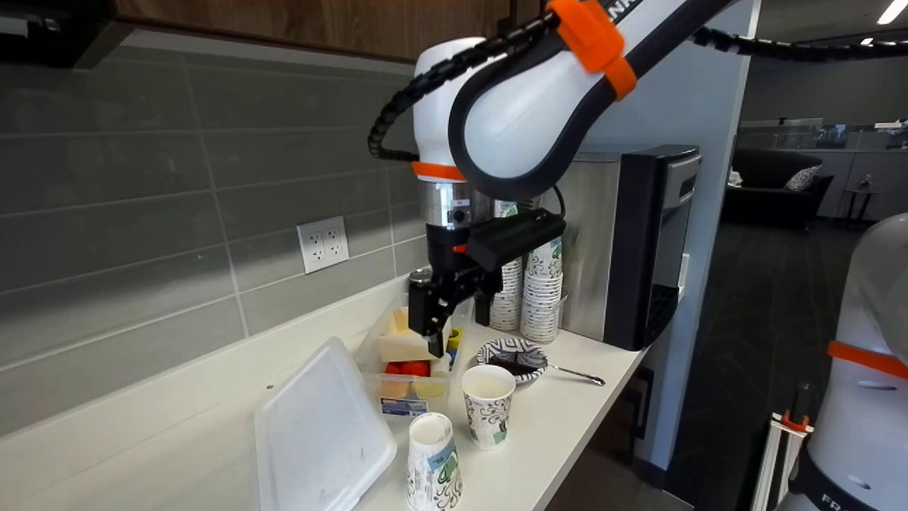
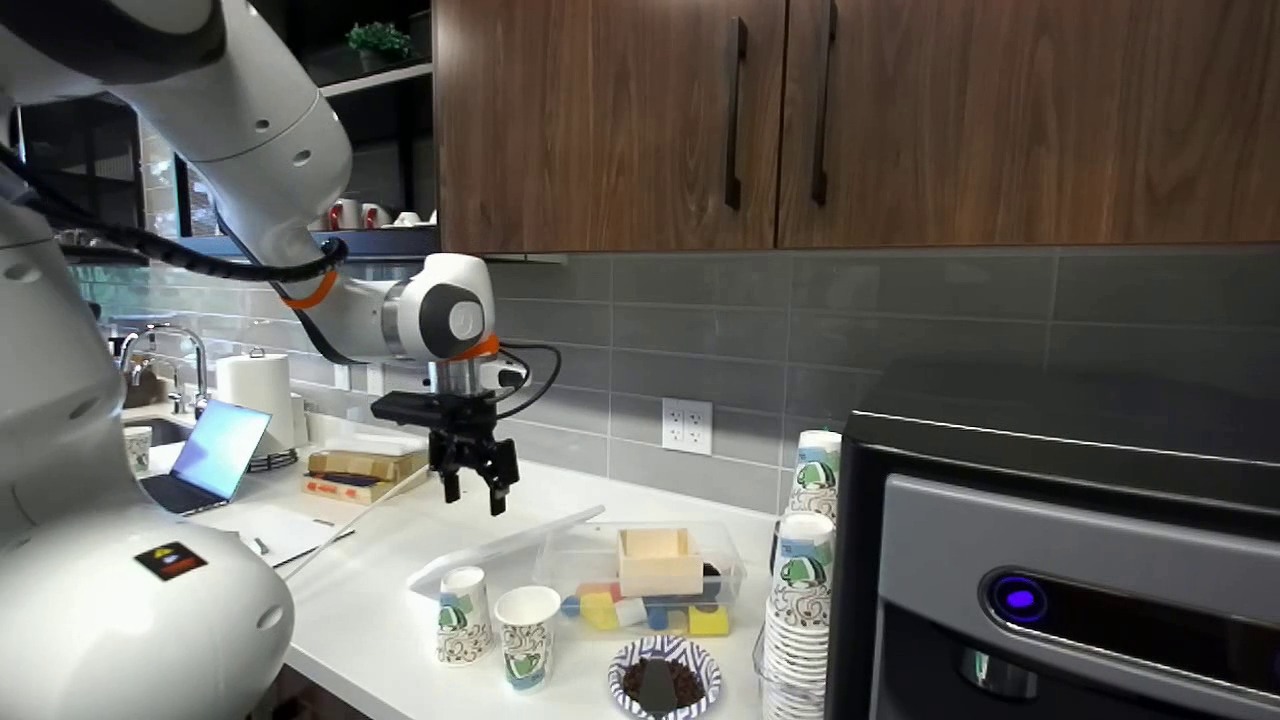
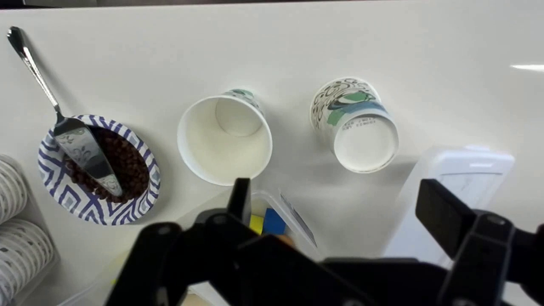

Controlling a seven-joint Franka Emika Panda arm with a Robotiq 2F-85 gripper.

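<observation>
My gripper is open and empty, raised above the counter. In the wrist view its fingers stand wide apart, one over the clear bin (image 3: 298, 224) and the other over the white lid (image 3: 471, 176). Beyond them an upright paper cup (image 3: 224, 140) shows a bare inside. Beside it another paper cup (image 3: 352, 125) stands upside down, its base facing up. The patterned bowl (image 2: 621, 666) holds small dark brown pieces (image 3: 127, 163), and a spatula-like server (image 3: 84, 148) rests in it with its handle over the rim.
Colored blocks (image 2: 600, 608) and a pale wooden box (image 2: 660, 564) fill the bin. Stacked cups (image 1: 542, 294) stand by the black and steel machine (image 1: 651, 247). The tiled wall (image 1: 111, 230) bounds the back; the counter's front edge is clear.
</observation>
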